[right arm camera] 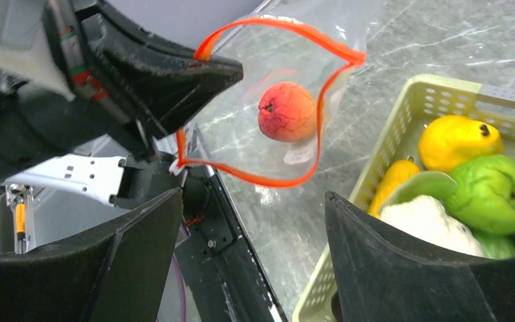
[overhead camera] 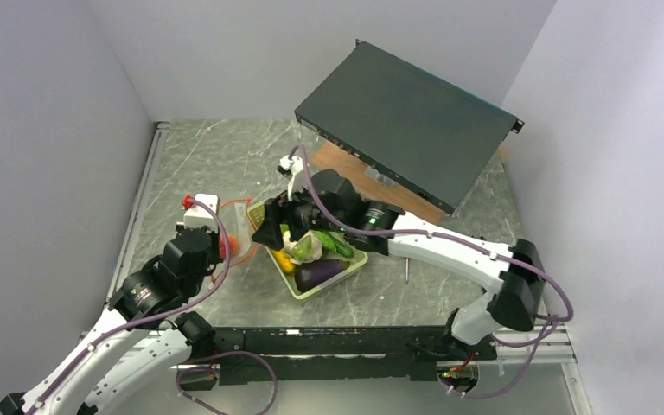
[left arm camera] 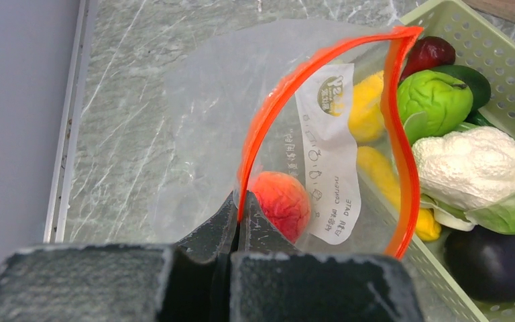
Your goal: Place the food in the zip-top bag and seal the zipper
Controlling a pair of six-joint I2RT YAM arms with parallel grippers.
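Note:
A clear zip top bag (left arm camera: 204,127) with an orange zipper rim (left arm camera: 402,144) stands with its mouth spread. My left gripper is shut on one side of that rim. The peach (right arm camera: 287,111) lies inside the bag, behind the mouth. My right gripper is outside the bag, in front of the mouth, its fingers (right arm camera: 137,238) wide apart with nothing between them. In the top view, the right gripper (overhead camera: 266,232) hangs over the left side of the vegetable basket (overhead camera: 309,294), and the peach (overhead camera: 229,245) shows between the two arms.
The basket holds a cauliflower (left arm camera: 479,164), an eggplant (left arm camera: 499,261), a green pepper (left arm camera: 436,100) and yellow vegetables (right arm camera: 459,142). A wooden board (overhead camera: 372,181) lies under a large dark panel (overhead camera: 406,121) at the back. Free counter (overhead camera: 186,156) stretches behind the bag.

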